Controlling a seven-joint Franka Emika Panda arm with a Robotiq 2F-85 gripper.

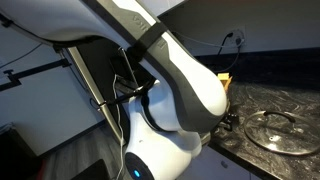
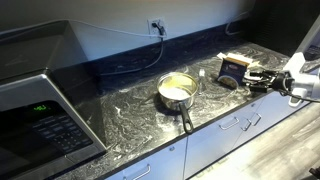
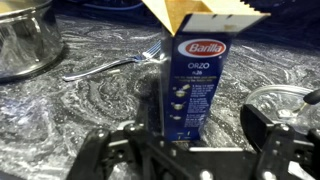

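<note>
A blue Barilla orzo box stands upright on the dark marbled counter in the wrist view, its cardboard top flaps spread open. My gripper is open, with one black finger toward each side of the box's lower part. Gaps show beside the box, though contact low down is hard to make out. From exterior view 2, the gripper is at the box from the right. Exterior view 1 shows only an orange-lit flap of the box behind my arm.
A pan with its handle toward the front edge stands left of the box. A fork lies between them. The glass lid rests on the counter near the gripper. A microwave occupies the far left.
</note>
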